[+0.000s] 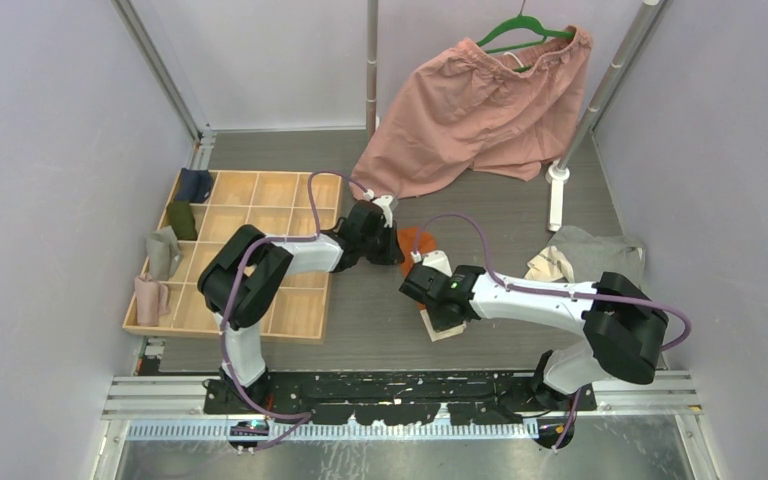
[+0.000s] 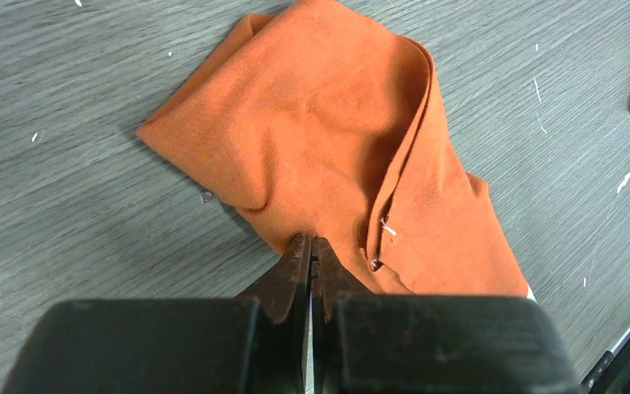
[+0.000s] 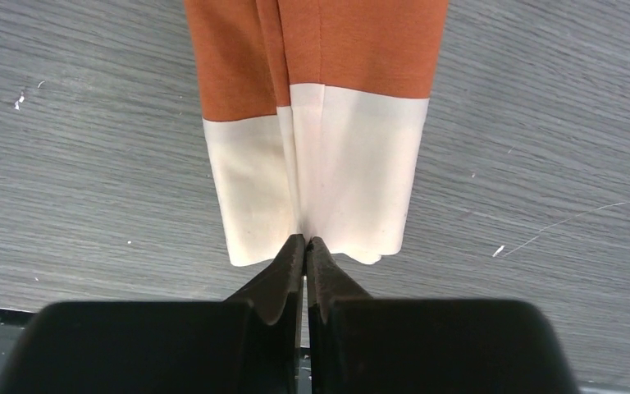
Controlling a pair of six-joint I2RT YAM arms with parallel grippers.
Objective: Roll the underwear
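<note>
Orange underwear with a cream waistband lies folded lengthwise on the grey table. Its orange cloth [image 1: 418, 243] shows between the arms in the top view. My left gripper is shut, its tips against the left edge of the orange fabric [image 2: 328, 107]; no cloth shows clearly between them. At the front end, the cream waistband [image 3: 353, 172] is flat, with a fold running down to its rim. My right gripper is shut on that rim near the middle. In the top view the right gripper hides part of the garment.
A wooden compartment box [image 1: 228, 218] stands left, rolled cloths along its outer column. Pink shorts [image 1: 480, 110] hang at the back. Grey cloth [image 1: 600, 255] and a cream piece [image 1: 550, 265] lie right. Table in front of the waistband is bare.
</note>
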